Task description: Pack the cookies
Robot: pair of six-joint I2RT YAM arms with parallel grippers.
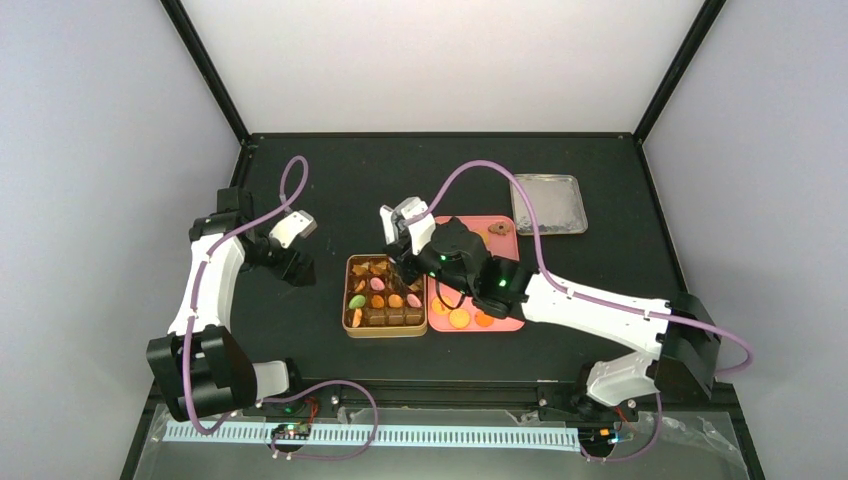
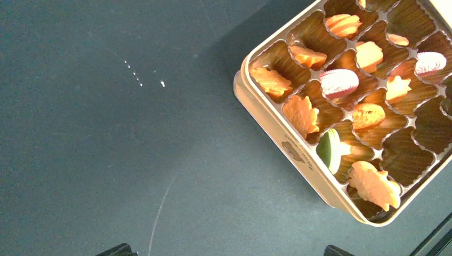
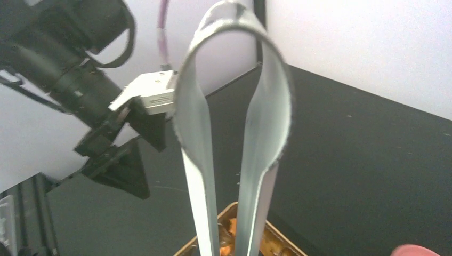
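Note:
The gold tin (image 1: 386,333) stands on the dark table, with cookies and macarons in many compartments of its brown divided insert. In the left wrist view, the tin (image 2: 282,144) has a green macaron (image 2: 330,151), a pink macaron (image 2: 339,84) and some empty cells. Silver tongs (image 3: 254,122) are held by my right gripper (image 1: 402,262), at the tin's upper right edge; the tongs' far ends reach down over the tin. Whether a cookie is between those ends cannot be seen. My left gripper is open and empty, left of the tin.
A pink tray (image 1: 470,326) of cookies sits against the tin's right side, partly hidden by my right arm. An empty-looking metal tray (image 1: 550,200) lies behind it. Bare table lies between the left gripper and the tin.

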